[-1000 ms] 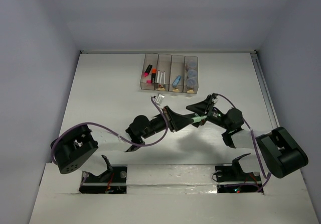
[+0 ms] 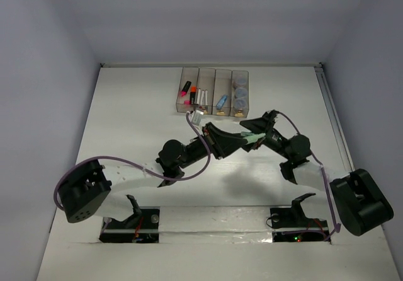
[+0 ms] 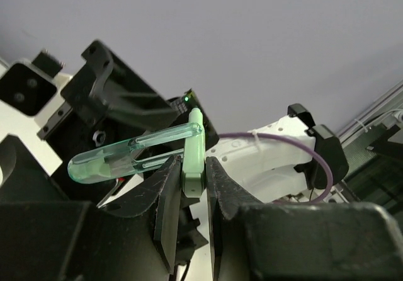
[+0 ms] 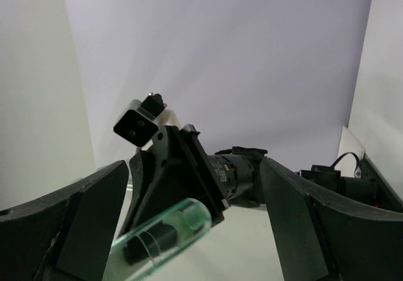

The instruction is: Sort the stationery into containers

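Note:
A light green, partly see-through item (image 2: 254, 138) hangs above the table between my two arms; its exact kind I cannot tell. My left gripper is shut on its pale green end, and the clear part (image 3: 104, 161) sticks out to the left in the left wrist view. My right gripper stands open around the far end of the green item (image 4: 189, 224), its fingers (image 4: 94, 218) wide apart. Towards the back of the table stands a clear divided organizer (image 2: 231, 69).
Inside the organizer lie a black-and-pink marker (image 2: 186, 87), an orange-and-black marker (image 2: 192, 96), white sticks (image 2: 202, 97) and a blue item (image 2: 221, 102). Round clear pots (image 2: 240, 92) fill its right column. The table (image 2: 132, 111) is bare on both sides.
Both arms have shifted a little. My left gripper went up a little with the green item. The right gripper stays close to that item; the organizer's contents look unchanged.

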